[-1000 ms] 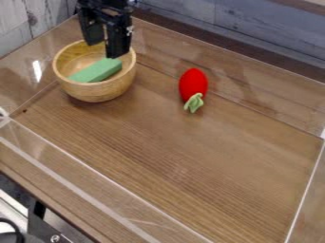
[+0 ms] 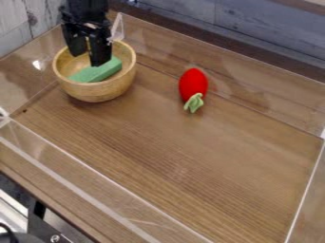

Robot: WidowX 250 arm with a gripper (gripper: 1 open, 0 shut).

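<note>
My gripper [image 2: 86,40], black, is open over the back of a tan bowl [image 2: 95,90] at the upper left. In the bowl lies a green oblong object [image 2: 97,71], partly below the gripper; whether the fingers touch anything is unclear. A red object with a pale green tip [image 2: 193,85] lies apart to the right.
The wooden table [image 2: 191,171] is clear across the front and right. Its raised edges bound it at the back and sides, with a grey-blue wall [image 2: 241,28] behind.
My gripper has moved left and slightly down over the bowl. The bowl and the red object look unmoved.
</note>
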